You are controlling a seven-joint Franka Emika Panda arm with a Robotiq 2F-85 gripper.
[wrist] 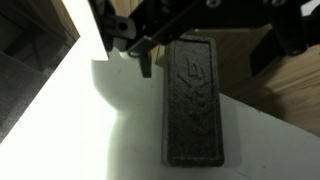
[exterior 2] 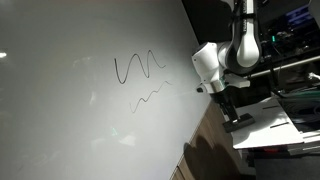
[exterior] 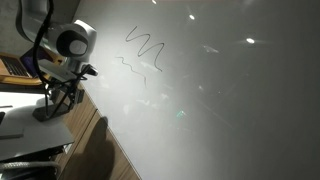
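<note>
A dark, block-shaped eraser (wrist: 194, 105) with raised lettering lies on a white surface (wrist: 130, 150) in the wrist view. In exterior view 2 the eraser (exterior 2: 239, 123) sits just beneath my gripper (exterior 2: 229, 110). My gripper is open, with one finger on either side of the eraser's upper end in the wrist view. Whether the fingers touch it cannot be told. From exterior view 1, the eraser shows mostly in plain sight below the gripper (exterior: 55, 103).
A large whiteboard (exterior: 220, 100) bears two wavy marker lines, one dark (exterior 2: 139, 65) and one fainter (exterior 2: 150, 95). Brown wooden flooring (exterior: 100, 150) shows between the board and the white surface. Behind the arm stands a laptop (exterior: 14, 68).
</note>
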